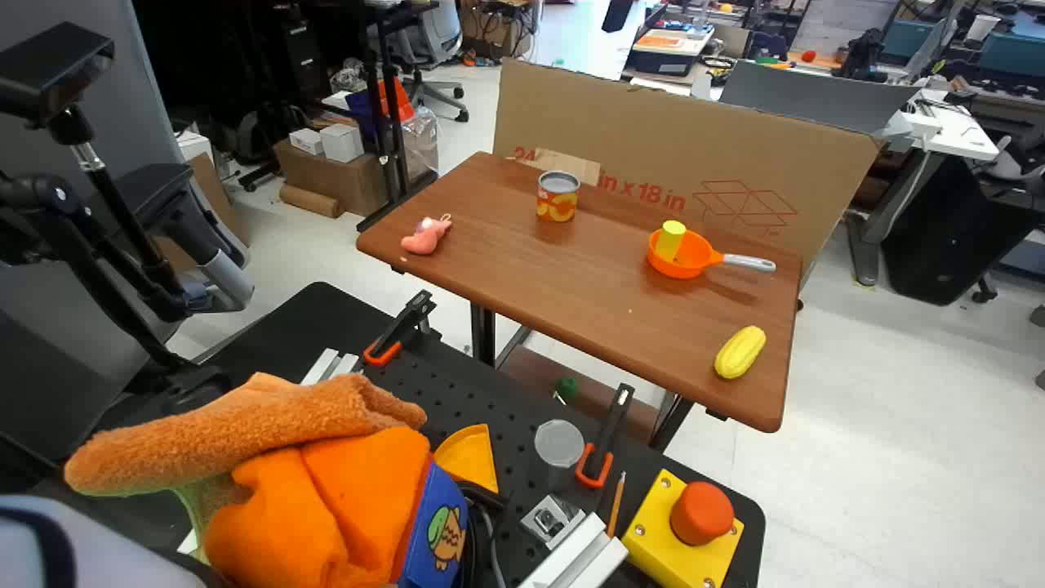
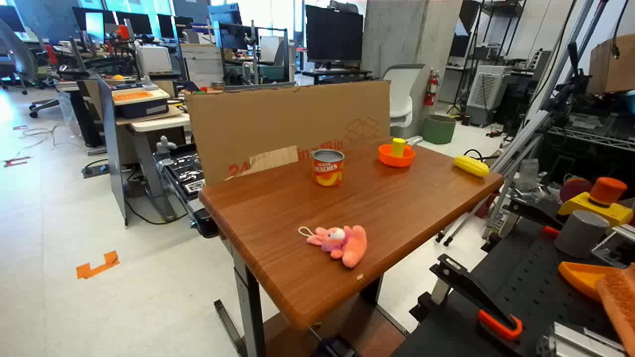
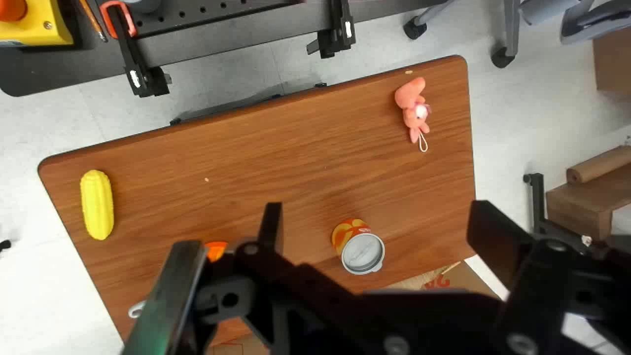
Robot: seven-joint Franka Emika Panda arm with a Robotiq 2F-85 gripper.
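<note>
In the wrist view my gripper is open above the table, its dark fingers (image 3: 270, 228) wide apart with nothing gripped. Below the gap, a peach can (image 3: 352, 231) stands upright on the wood. The orange pan (image 1: 697, 256) with a grey handle holds a yellow-green cylinder (image 1: 670, 239); my gripper hides most of it in the wrist view. A yellow corn (image 1: 740, 352) lies near the table's right front corner. The pink plush toy (image 2: 342, 243) rests by the opposite end. Neither exterior view shows the gripper.
The brown table (image 1: 549, 284) has clear wood at its middle. A cardboard sheet (image 1: 627, 137) stands along its back edge. Across a gap, the black bench (image 1: 392, 412) carries clamps, an orange cloth (image 1: 294, 490) and a yellow box with a red button (image 1: 701, 513).
</note>
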